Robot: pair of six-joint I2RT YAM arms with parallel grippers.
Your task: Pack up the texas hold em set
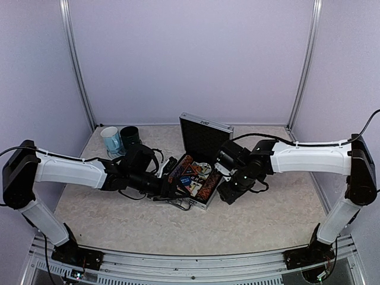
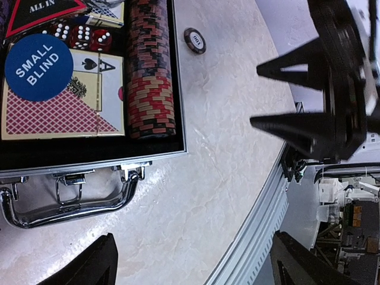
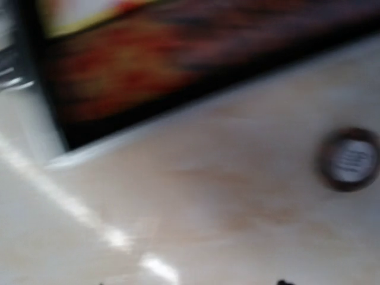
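Observation:
The metal poker case stands with its lid [image 1: 206, 139] raised. In the left wrist view its chip rows [image 2: 150, 107], red dice [image 2: 79, 37], playing cards [image 2: 47, 116] and blue SMALL BLIND button [image 2: 39, 67] lie inside. A single dark chip marked 100 rests on the table beside the case; the blurred right wrist view also has this chip [image 3: 350, 159]. My left gripper is open near the case's handle [image 2: 71, 217], nothing between its fingers. To the right of the case, my right gripper has its fingers apart and empty.
A light blue mug [image 1: 111, 139] and a black cup [image 1: 130, 136] stand at the back left. The table's front [image 1: 178, 231] is clear. Both arms are close to the case from either side.

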